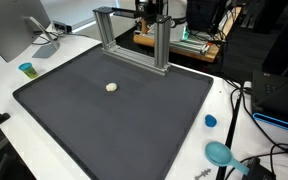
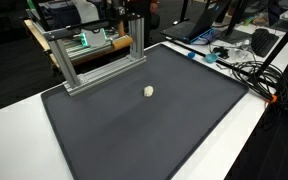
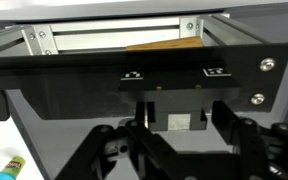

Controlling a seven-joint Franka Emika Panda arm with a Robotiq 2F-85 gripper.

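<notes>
In the wrist view my gripper stands with its dark fingers apart, at a black block (image 3: 179,78) on a long black bar (image 3: 64,73). A small pale square patch (image 3: 180,122) shows between the fingers. Whether either finger touches the block cannot be told, dark on dark. The metal frame (image 1: 134,55) with this bar stands at the back edge of the dark board in exterior view 1, and at the back left in exterior view 2 (image 2: 96,72). A small cream-coloured round object (image 1: 111,87) lies alone on the board, away from the gripper.
The dark grey board (image 1: 104,125) is otherwise clear. A green-blue cup (image 1: 28,70) stands left of it. A blue lid (image 1: 211,121) and a turquoise bowl-like item (image 1: 220,154) lie to the right, near loose black cables (image 2: 254,70). A wooden piece (image 3: 164,45) shows behind the bar.
</notes>
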